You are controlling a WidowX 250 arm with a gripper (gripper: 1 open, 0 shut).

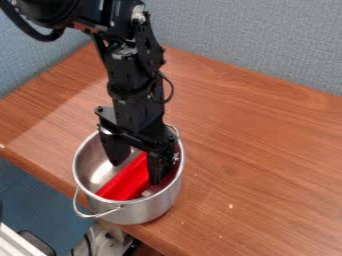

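Note:
A silver metal pot (144, 207) with side handles stands at the near left edge of the wooden table. In it lies a red elongated object (124, 181). My black gripper (138, 162) is lowered into the pot, open, one finger at the left and the other at the right over the red object, whose far end is hidden behind it. Whether the fingers touch the object is unclear.
The wooden table (261, 160) is clear to the right and behind the pot. A grey-blue padded wall (254, 35) runs along the back. The table's left edge drops to a blue floor.

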